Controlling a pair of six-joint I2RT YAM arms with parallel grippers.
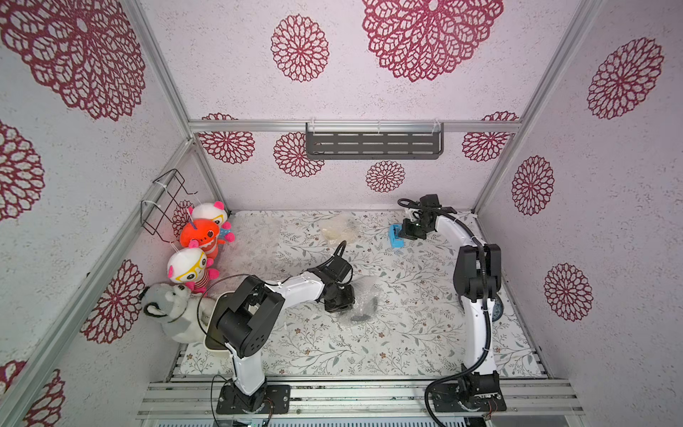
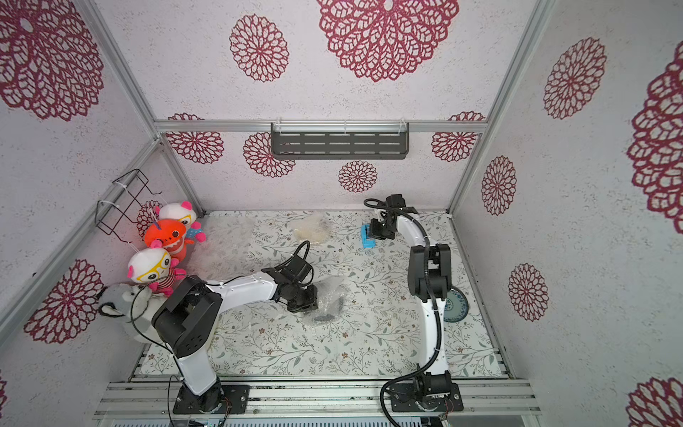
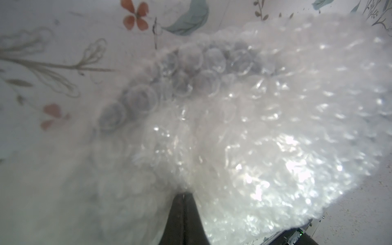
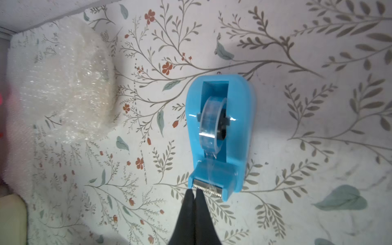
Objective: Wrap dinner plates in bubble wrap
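Observation:
Clear bubble wrap [image 1: 368, 293] lies in a bundle at mid-table; through it, the left wrist view shows the dark curved edge of a plate. My left gripper is shut, its tips against the wrap; whether film is pinched between them is hidden. Toward the back right stands a blue tape dispenser [image 4: 241, 122] with a clear tape roll [image 4: 211, 124]. My right gripper is shut just beside the dispenser's toothed cutter, and no tape shows between its fingers. Another patterned plate [image 2: 456, 304] rests at the right side, partly covered by the right arm.
A second bubble-wrapped bundle [image 4: 83, 81] sits near the back wall. Plush toys [image 1: 204, 235] and a cream-rimmed bin [image 1: 213, 343] line the left side, and a loose wrap sheet [image 1: 250, 242] lies at back left. The front centre is clear.

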